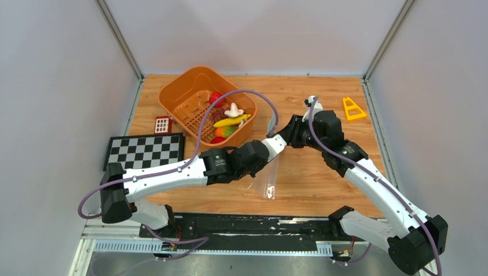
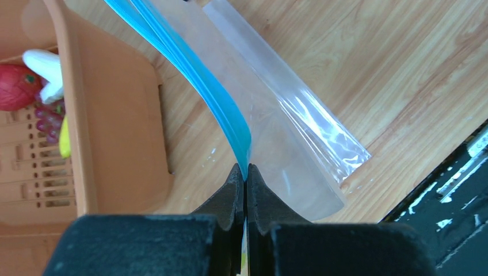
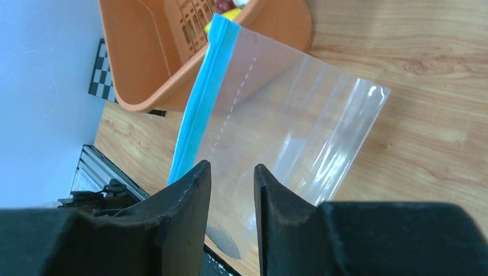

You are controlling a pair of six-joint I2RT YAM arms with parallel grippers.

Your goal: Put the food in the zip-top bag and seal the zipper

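Observation:
The clear zip top bag [image 3: 276, 109] hangs over the table with its blue zip strip [image 2: 216, 95] uppermost. My left gripper is shut on the end of that strip. Part open, my right gripper is close above the bag with a gap between its fingers; nothing shows clamped there. From the top view, both gripper ends meet near the table's middle and hide their tips. The food lies in the orange basket [image 1: 167, 95]: a yellow banana [image 1: 228, 122], a white mushroom [image 1: 233, 110], grapes [image 2: 50, 122] and several other pieces.
A checkered board [image 1: 145, 150] and a small red-and-white box [image 1: 163, 125] are left of the basket. A yellow frame-shaped piece [image 1: 354, 109] lies at the back right. Bare table extends right of the bag.

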